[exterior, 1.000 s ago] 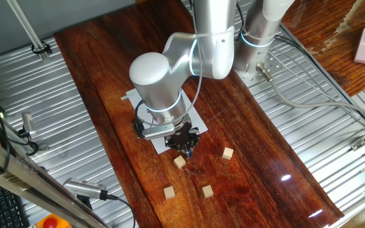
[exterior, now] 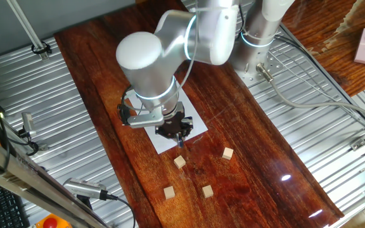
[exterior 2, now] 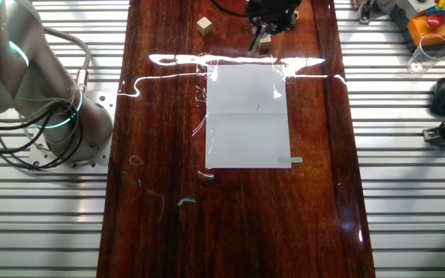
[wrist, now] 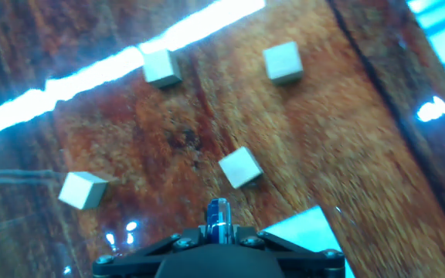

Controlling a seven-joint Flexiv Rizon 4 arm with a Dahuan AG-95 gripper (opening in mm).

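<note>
Several small pale wooden cubes lie apart on the dark wooden table. In exterior view 1 the nearest cube (exterior: 180, 162) sits just beyond my gripper (exterior: 180, 140), another cube (exterior: 227, 153) is to its right, and a left cube (exterior: 169, 192) and a lower cube (exterior: 208, 191) are nearer the bottom. In the wrist view my gripper looks shut, its bluish fingertips together with no object showing between them. The nearest cube (wrist: 241, 167) is ahead and slightly right of the tips, not touched. A white paper sheet (exterior 2: 246, 116) lies flat and bare of cubes.
A small checkered strip (exterior 2: 290, 160) lies at the sheet's corner. The robot's base stands beside the table, with a cable (exterior: 296, 101) running off it. A metal camera (exterior: 85, 189) is at the table's left edge. Bare wood surrounds the cubes.
My arm and gripper have shifted left and slightly up in exterior view 1, away from the nearest cube and over the paper's edge. The cubes have not moved.
</note>
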